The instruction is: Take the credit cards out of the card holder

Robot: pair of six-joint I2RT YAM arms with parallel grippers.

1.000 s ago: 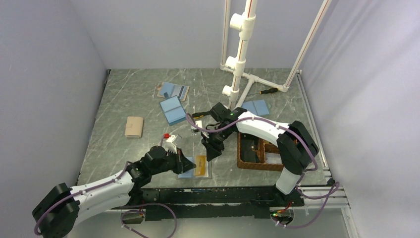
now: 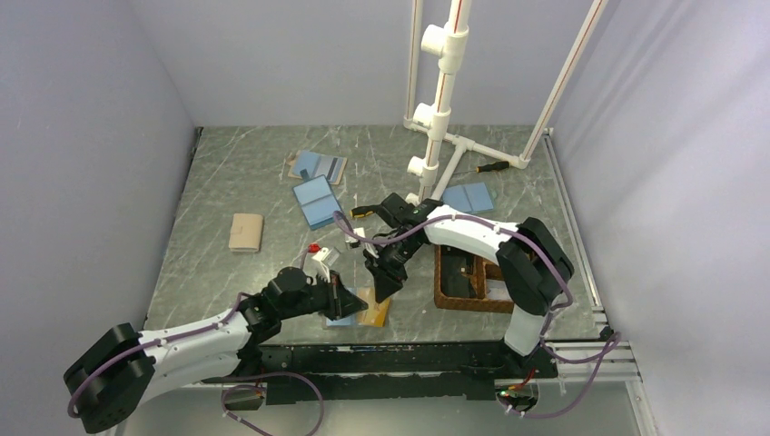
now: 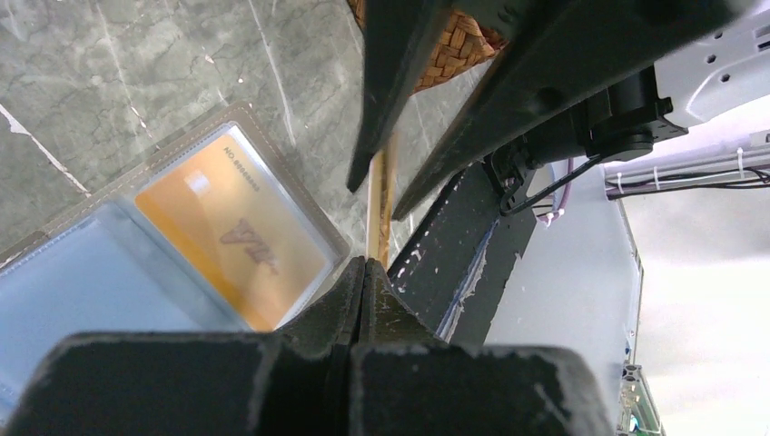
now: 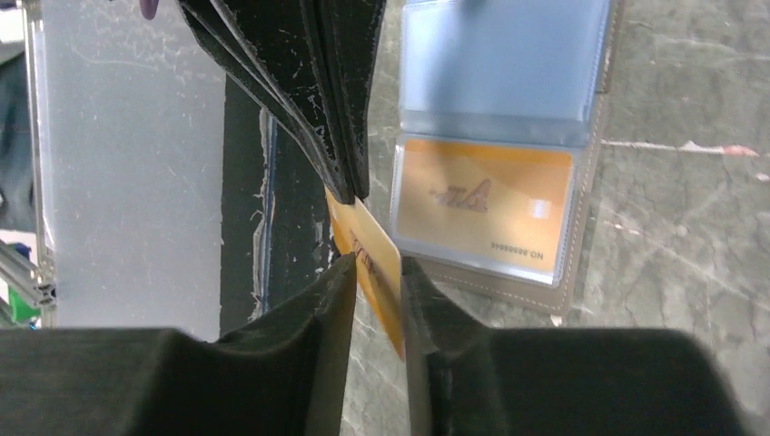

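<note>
The card holder (image 3: 109, 282) lies open at the table's front, with a blue side and a clear sleeve holding a yellow card (image 4: 486, 204). My left gripper is shut; an upright yellow card (image 4: 363, 250) rises from its tips, beside the holder. The fingers of my right gripper (image 2: 381, 295) come in on either side of this card's other end, part open. In the right wrist view the left fingertips meet the card's upper end.
A woven basket (image 2: 472, 304) stands to the right. Blue holders (image 2: 316, 204), a beige holder (image 2: 245, 232) and screwdrivers lie farther back. The white pipe stand (image 2: 454, 150) is at the back right.
My right gripper has moved down and toward the left gripper. The left gripper has moved slightly right over the last second.
</note>
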